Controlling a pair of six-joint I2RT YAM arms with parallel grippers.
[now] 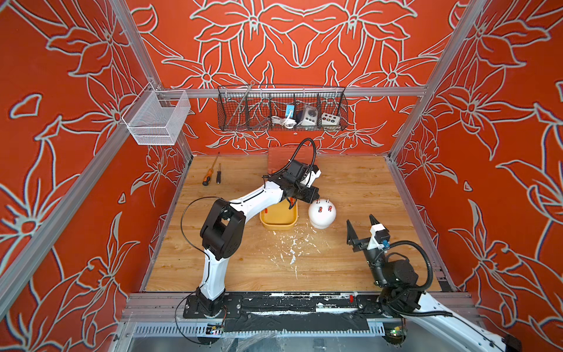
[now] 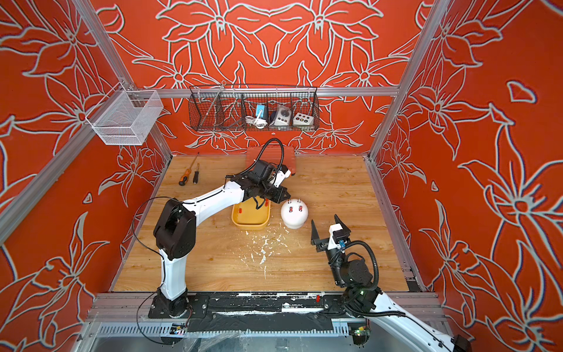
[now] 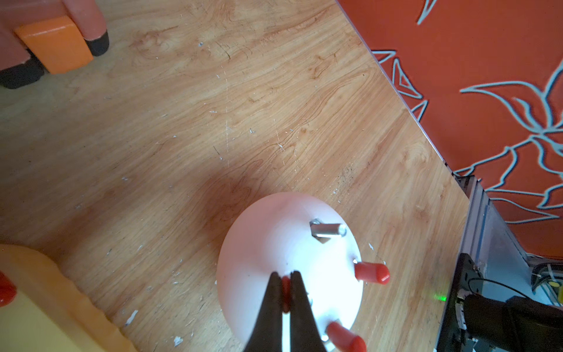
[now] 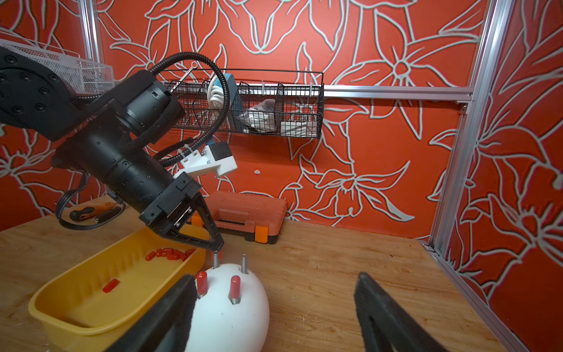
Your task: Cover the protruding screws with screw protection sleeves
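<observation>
A white dome (image 1: pixel 322 214) stands on the table with several screws upright on top. Two front screws wear red sleeves (image 4: pixel 234 287); the back two are bare metal. My left gripper is over the dome, shut, with a red sleeve (image 3: pixel 286 294) showing between its fingertips. In the right wrist view its tip is close above the back-left screw (image 4: pixel 215 260), with a bit of red beside that screw; whether they touch is unclear. My right gripper (image 1: pixel 360 220) stands open and empty, right of the dome.
Left of the dome is a yellow tray (image 4: pixel 70 319) holding loose red sleeves (image 4: pixel 170 253). A red case (image 4: pixel 246 211) lies at the back. Two screwdrivers (image 1: pixel 208 174) rest at the far left. White flakes (image 1: pixel 292 252) litter the front; the right side is clear.
</observation>
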